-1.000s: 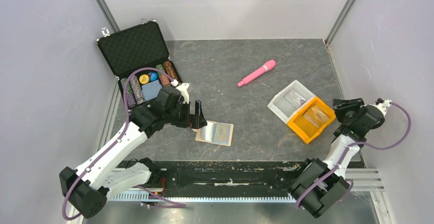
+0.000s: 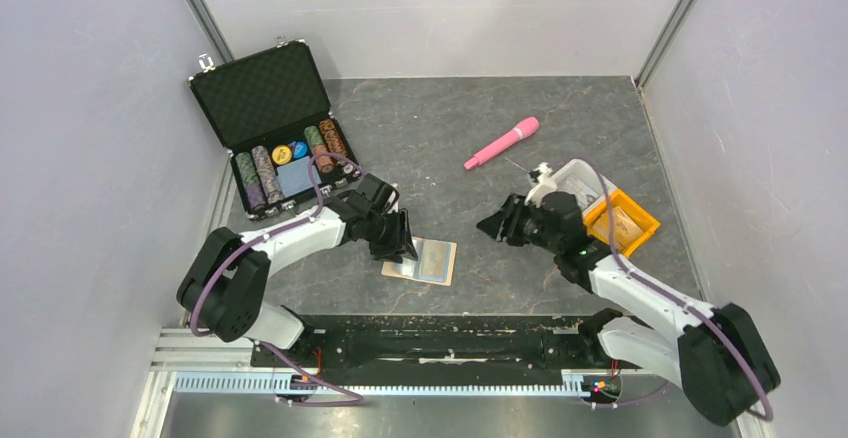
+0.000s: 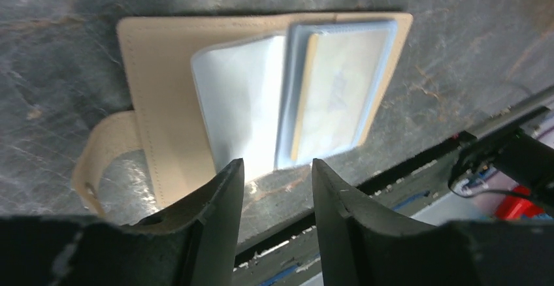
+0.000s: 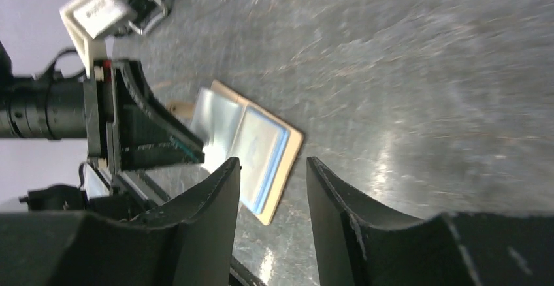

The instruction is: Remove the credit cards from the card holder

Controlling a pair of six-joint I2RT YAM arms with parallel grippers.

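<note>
The card holder (image 2: 440,262) lies open on the dark table near the front middle, tan with clear sleeves (image 3: 336,90) and a white flap (image 3: 238,103). My left gripper is over it, part open with nothing visible between its fingers; from the top it covers the holder's left part. My right gripper stands open and empty in the air to the holder's right, pointed toward it.
An open poker-chip case (image 2: 255,98) is at the back left, a pink microphone (image 2: 500,146) at the back middle, an orange-and-white box (image 2: 640,220) at the right under the right arm. The middle is clear.
My left gripper has come right and down over the card holder. My right arm has swung in from the far right, past the orange box, toward the middle.
</note>
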